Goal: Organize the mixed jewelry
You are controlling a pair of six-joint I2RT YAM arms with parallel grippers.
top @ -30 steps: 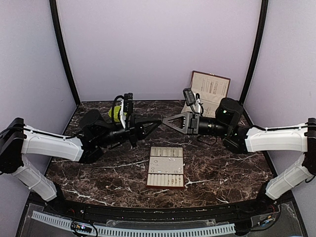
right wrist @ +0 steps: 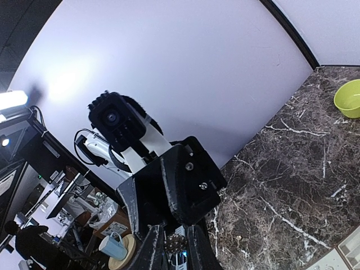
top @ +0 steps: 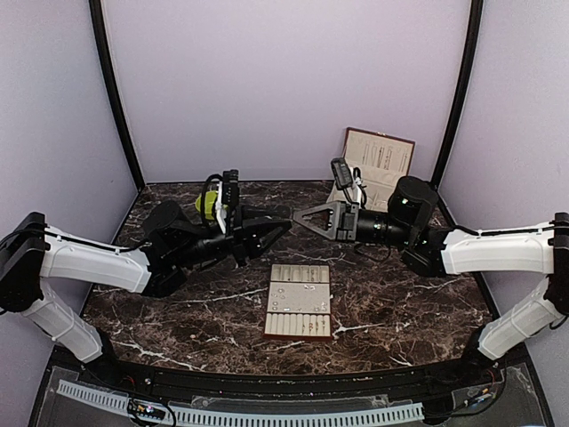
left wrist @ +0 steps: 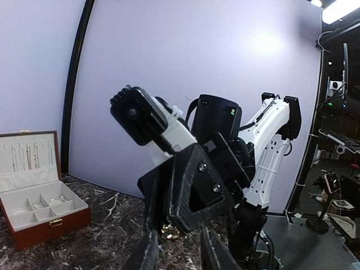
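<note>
In the top view, my left gripper point(top: 288, 220) and right gripper point(top: 296, 216) meet tip to tip above the table. A small gold-toned piece of jewelry point(left wrist: 170, 232) sits at the right fingertips in the left wrist view; its exact kind is hard to tell. My right gripper is shut on it. The left fingers point(left wrist: 147, 254) stand apart on either side of the piece, clear of it, so that gripper is open. In the right wrist view the same piece point(right wrist: 175, 243) shows between the tips. Below lies a jewelry tray point(top: 299, 297) with rings and slim slots, some filled.
At the back right stands an open jewelry box point(top: 378, 151) with necklaces in its lid; its compartments point(left wrist: 42, 211) hold a few pieces. A green bowl rests at the back left, partly behind my left arm. Bare marble surrounds the tray.
My left gripper's fingers have spread apart at the meeting point, where before they were closed together. The right arm and the tray have stayed put.
</note>
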